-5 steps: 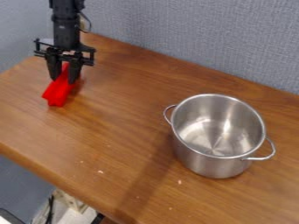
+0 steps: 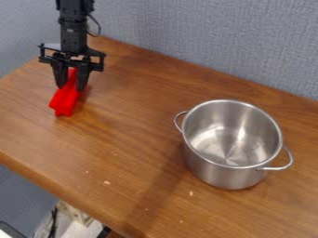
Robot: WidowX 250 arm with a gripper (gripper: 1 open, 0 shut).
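Observation:
My black gripper is at the upper left of the camera view, low over the wooden table, shut on a red object. The red object is elongated and tilted, its lower end at or close to the tabletop and its upper part partly hidden by the fingers. A large steel pot with two side handles stands on the right side of the table.
The table is clear between the red object and the pot, and along the back. A grey wall runs behind it. Dark cables lie past the table's edge at the lower left.
The gripper and the red object have shifted very slightly, the red object now looking a little more upright and further right. The pot has not moved.

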